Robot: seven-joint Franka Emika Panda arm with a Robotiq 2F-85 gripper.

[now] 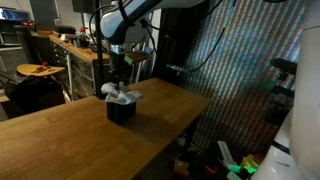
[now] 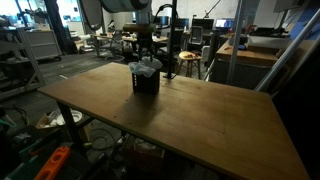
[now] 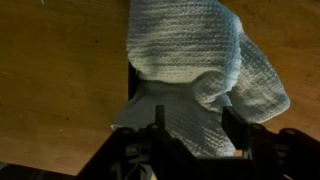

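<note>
A pale, textured cloth [image 3: 185,45] lies bunched over the top of a black box [image 1: 121,111], with parts of it draping past the rim. In exterior view 2 the same cloth [image 2: 146,66] covers the opening of the box [image 2: 146,82]. From the wrist view, my gripper is over the cloth's lower part, its two dark fingers apart. Cloth shows between and beyond them; whether either finger touches it cannot be told. The inside of the box is hidden.
The box stands on a wooden table [image 2: 205,112] with wide bare surface around it. Behind the table stands a stool. Desks and chairs fill the background.
</note>
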